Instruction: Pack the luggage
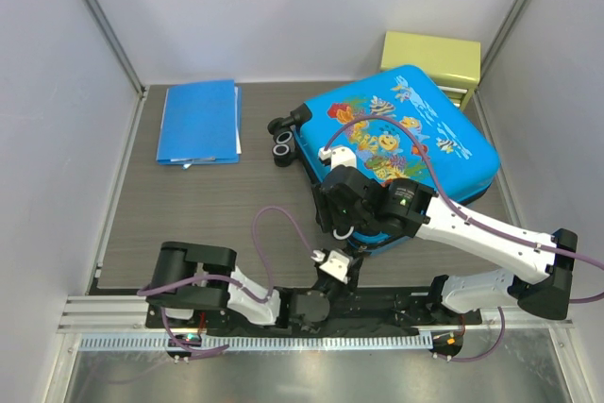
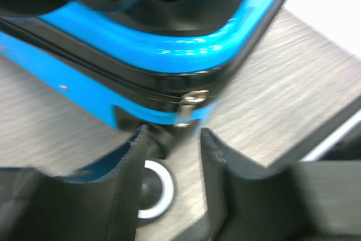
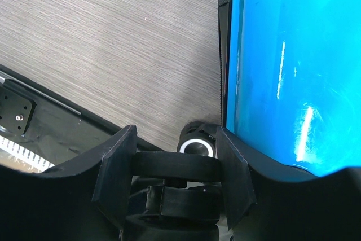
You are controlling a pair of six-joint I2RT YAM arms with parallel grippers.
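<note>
A bright blue suitcase (image 1: pixel 444 129) with cartoon fish lies on the table at right, its wheels at the upper left and near corners. My right gripper (image 1: pixel 330 209) is over its near-left part; in the right wrist view the fingers stand beside the blue side above a wheel (image 3: pixel 196 145), whether open or shut unclear. My left gripper (image 1: pixel 340 266) is low at the near corner; in the left wrist view its fingers (image 2: pixel 225 196) stand part open below a zipper pull (image 2: pixel 192 103), with nothing visible held, and a wheel (image 2: pixel 155 193) shows beyond them.
A blue folder (image 1: pixel 196 123) with papers lies at back left. A yellow box (image 1: pixel 429 52) stands behind the suitcase. Bare table lies in the middle left; white walls surround the table, with a dark rail along the front edge.
</note>
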